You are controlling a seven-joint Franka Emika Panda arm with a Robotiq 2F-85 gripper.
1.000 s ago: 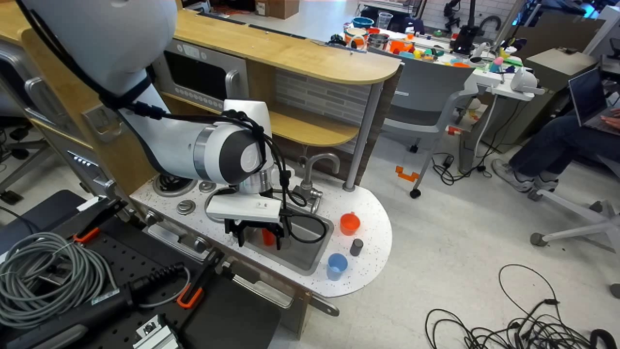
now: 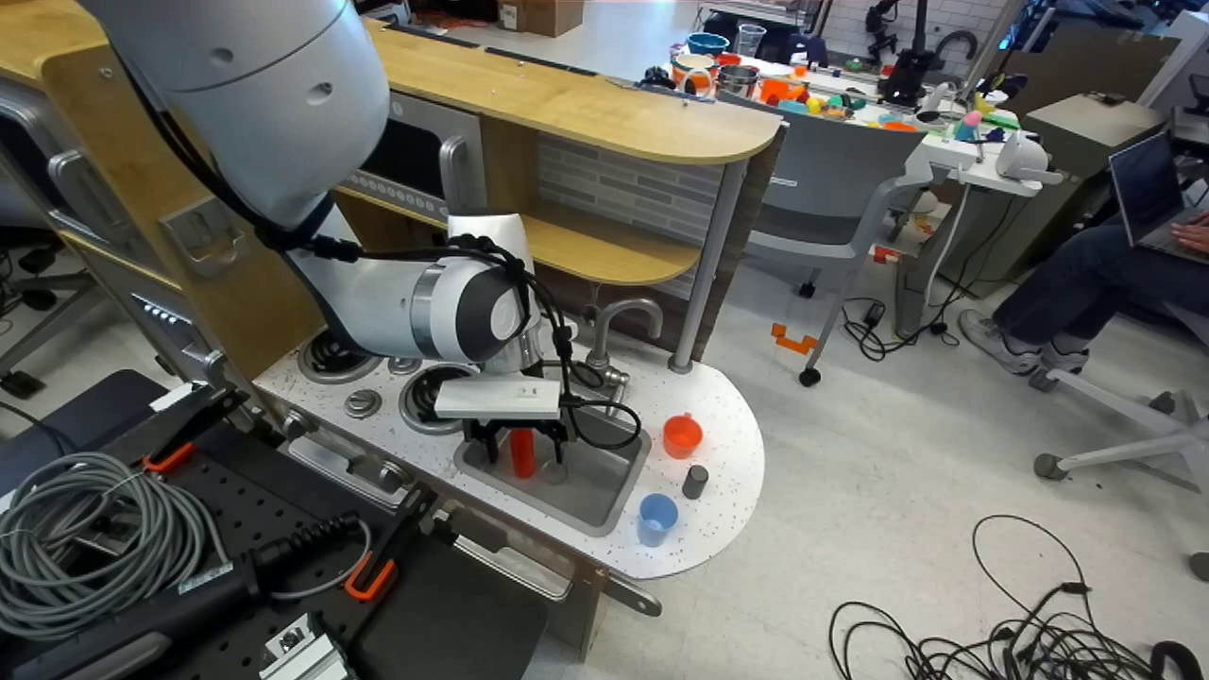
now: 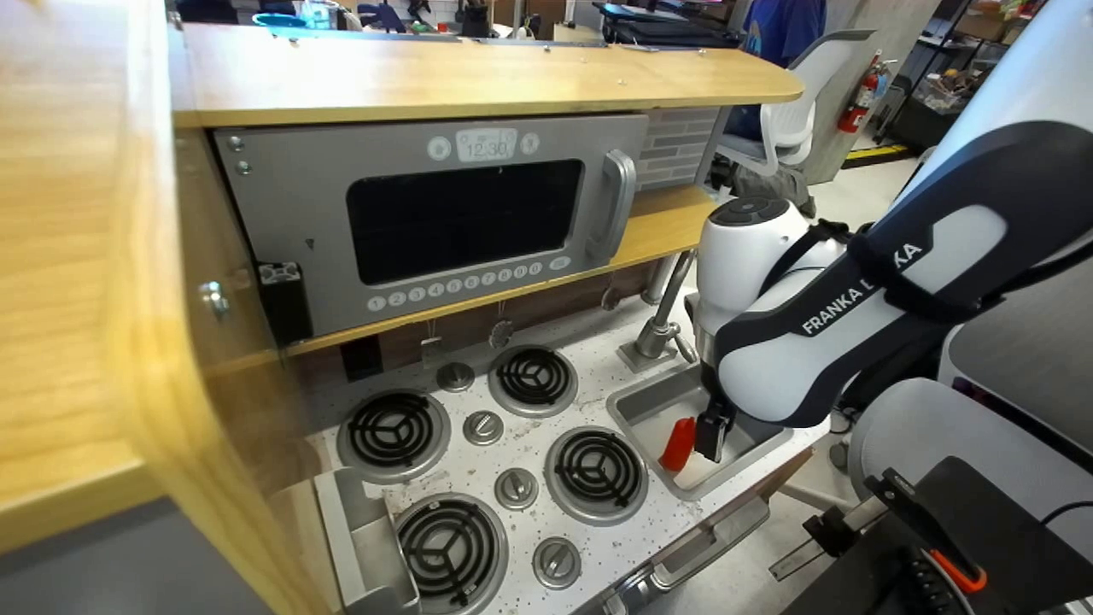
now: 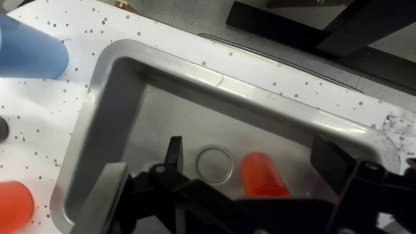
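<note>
In the wrist view a red cup (image 4: 262, 173) lies inside the grey sink (image 4: 163, 105), near the round drain. My gripper is open above it, one finger to each side, with the cup in the gap between and some room left on both sides. In the first exterior view the gripper (image 2: 523, 451) hangs over the sink (image 2: 621, 504), and the red cup (image 2: 521, 453) shows between its fingers. The second exterior view has the red cup (image 3: 678, 445) tilted in the sink beside the gripper's black finger (image 3: 710, 436).
On the white counter right of the sink stand an orange-red cup (image 2: 682, 435), a dark grey cylinder (image 2: 694, 482) and a blue cup (image 2: 657, 519). The faucet (image 2: 623, 323) rises behind the sink. Stove burners (image 3: 594, 473) lie to its left.
My gripper has shifted slightly right and back over the sink. The red cup now shows more fully between its fingers. The cups on the counter have not moved.
</note>
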